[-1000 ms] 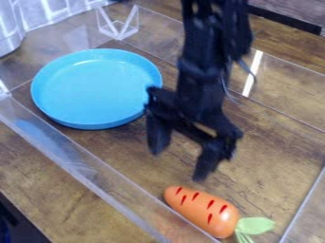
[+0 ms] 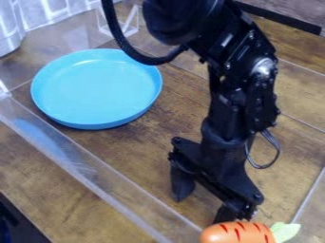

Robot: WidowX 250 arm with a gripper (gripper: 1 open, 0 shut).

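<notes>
The black gripper (image 2: 211, 201) is low at the lower middle right, its fingers parted and pointing down, right at the near end of the board. An orange toy carrot (image 2: 253, 234) with a pale green top lies at the bottom edge, just below the right finger and partly cut off by the frame. Whether that finger touches it is unclear. A blue plate (image 2: 95, 101) sits at the upper left, apart from both.
A clear plastic barrier (image 2: 76, 169) runs diagonally along the left, with another edge at the right. A clear object (image 2: 117, 19) stands at the back. Bare wooden surface lies between plate and gripper.
The arm has moved down and to the right, toward the carrot. The carrot sits lower in the frame and further right than before.
</notes>
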